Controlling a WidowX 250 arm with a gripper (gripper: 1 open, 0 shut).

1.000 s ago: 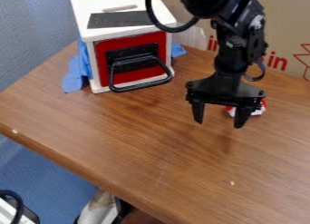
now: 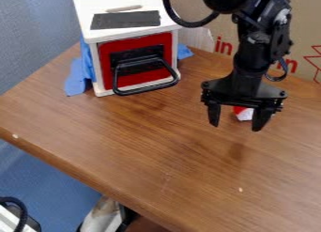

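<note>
My black gripper point(image 2: 236, 118) hangs over the right half of the wooden table, its fingers pointing down and spread apart. Just behind the fingers a small red and white object point(image 2: 242, 114) is partly hidden by the gripper; whether the fingers touch it cannot be told. At the back left stands a white box appliance with a red front point(image 2: 119, 57) and a black handle bar point(image 2: 146, 85).
A blue cloth point(image 2: 77, 76) lies around the appliance. A cardboard box point(image 2: 307, 29) stands at the back right. The front and left of the table are clear. Blue floor and white items show at the lower left.
My gripper has moved a little to the right, over about a second, staying in front of the red and white object.
</note>
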